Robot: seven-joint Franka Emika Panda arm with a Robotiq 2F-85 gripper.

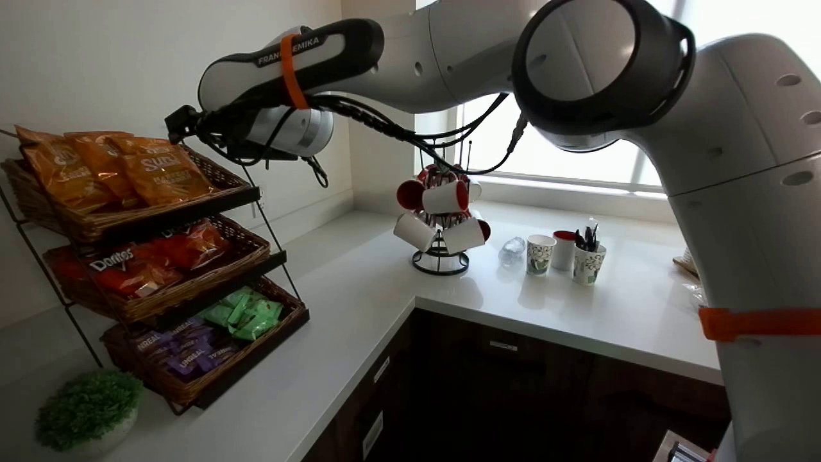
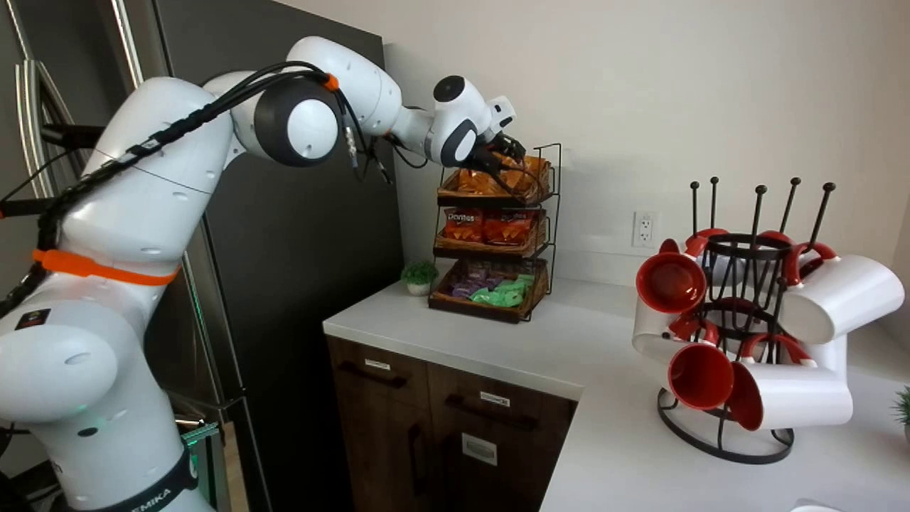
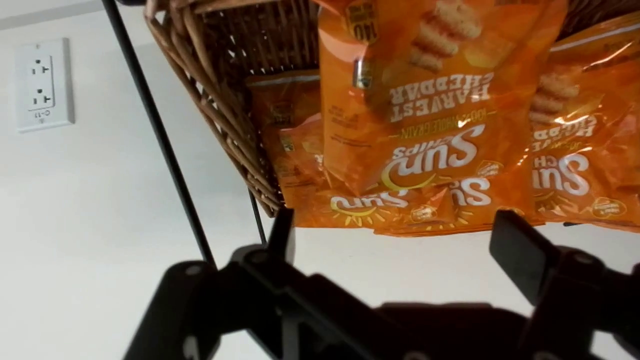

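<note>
My gripper is open, its two dark fingers wide apart with nothing between them. Ahead of it in the wrist view, an orange Sun Chips bag (image 3: 432, 102) fills much of the top basket (image 3: 258, 42). A second orange bag (image 3: 579, 132) lies to its right, and further orange bags are tucked beneath. In exterior view 1 the arm's end comes in over the right part of the top tier, close above the bags. From exterior view 2, the dark hand partly covers the top basket.
The middle tier holds red Doritos bags (image 1: 138, 265). Purple packets (image 1: 185, 346) and green packets (image 1: 242, 312) fill the bottom tier. A small plant (image 1: 88, 412) stands beside the rack. Further along the counter are a mug tree (image 1: 439, 262) and cups (image 1: 540, 254); counter between is clear.
</note>
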